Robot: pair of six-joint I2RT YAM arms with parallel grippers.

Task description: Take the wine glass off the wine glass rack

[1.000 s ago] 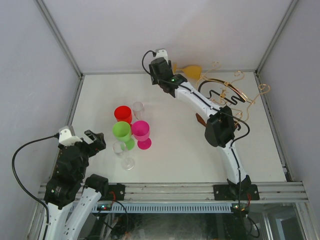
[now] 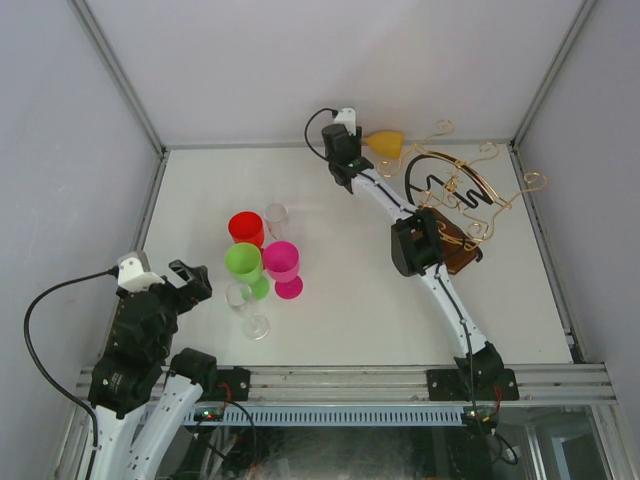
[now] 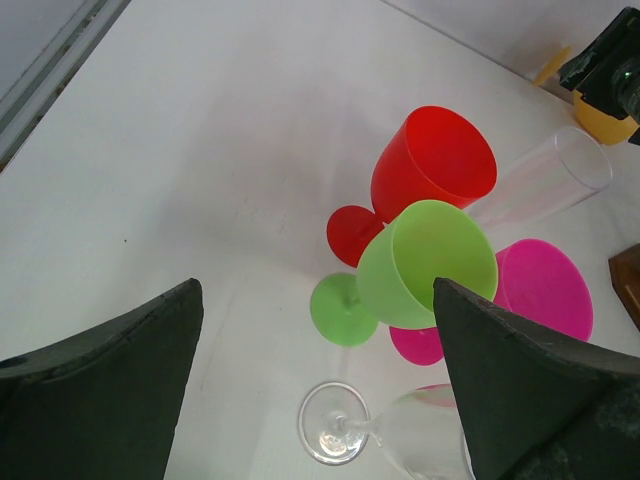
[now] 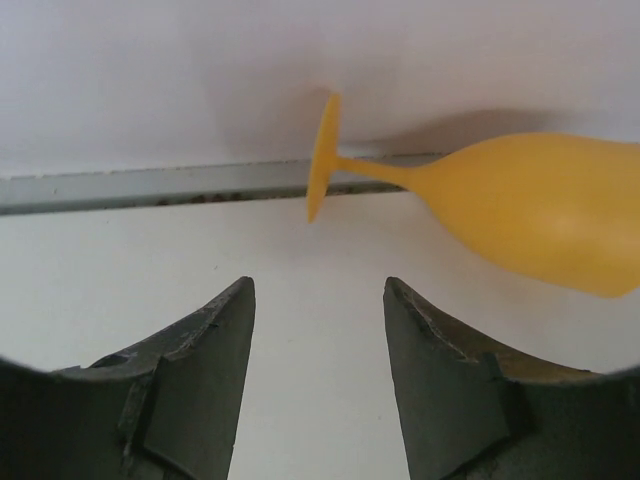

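The yellow wine glass (image 2: 385, 144) lies sideways at the left end of the gold wire rack (image 2: 452, 190), bowl toward the rack; whether they touch I cannot tell. In the right wrist view, the yellow glass (image 4: 530, 205) has its foot pointing left, beyond my fingertips. My right gripper is open, the gap between its fingers empty. From above, the right gripper (image 2: 350, 135) covers the foot and part of the stem. My left gripper stands open at the left side, holding nothing.
Red (image 2: 246, 228), green (image 2: 244, 261) and pink (image 2: 281, 262) goblets stand left of centre with clear glasses (image 2: 240, 297) beside them. Close behind the yellow glass rises the back wall (image 2: 330, 70). The table's middle is clear.
The rack moved slightly right. The left arm stayed still.
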